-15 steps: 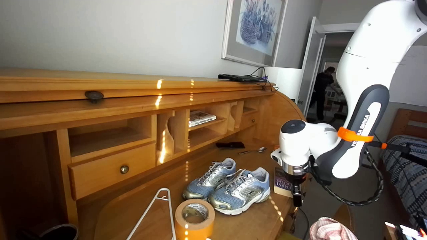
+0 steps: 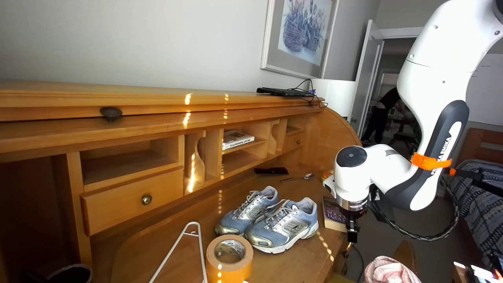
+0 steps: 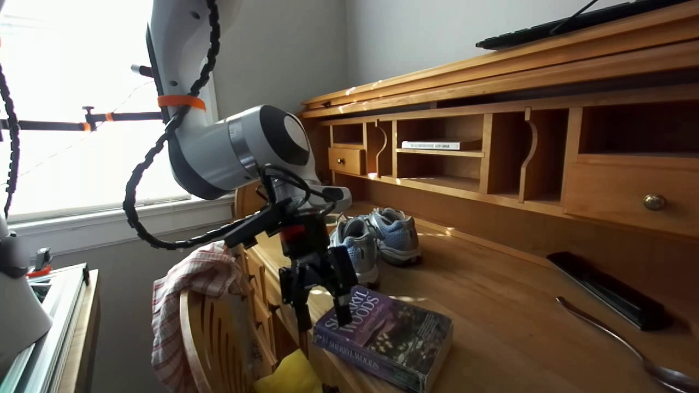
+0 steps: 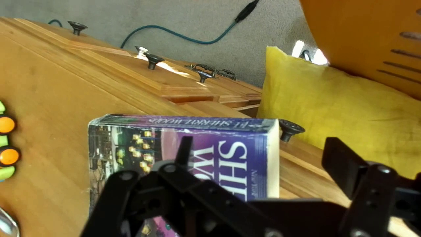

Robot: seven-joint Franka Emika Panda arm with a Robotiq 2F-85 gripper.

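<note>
A thick purple paperback book (image 3: 386, 334) lies flat near the desk's front edge; its spine and cover lettering show in the wrist view, where the book (image 4: 205, 154) is partly covered by my fingers. My gripper (image 3: 322, 321) stands open just above the book's front corner in exterior view 2, fingers pointing down. In the wrist view one finger (image 4: 183, 152) overlaps the cover, while the other finger (image 4: 341, 166) is out past the book's end, over the desk edge. Nothing is held. Exterior view 1 has the gripper (image 2: 352, 233) in front of the book (image 2: 332, 214).
Grey-blue sneakers (image 2: 283, 226) stand beside the book. A tape roll (image 2: 229, 259) and a white hanger (image 2: 181, 250) lie farther along the desk. A spoon (image 3: 629, 347) and a black case (image 3: 609, 288) lie behind. A wooden chair (image 3: 209, 327) with a yellow cushion (image 4: 339, 110) stands in front.
The arm and gripper have shifted slightly right in exterior view 1, uncovering a bit more of the book. The book and shoes have not moved. A person in the doorway has changed posture.
</note>
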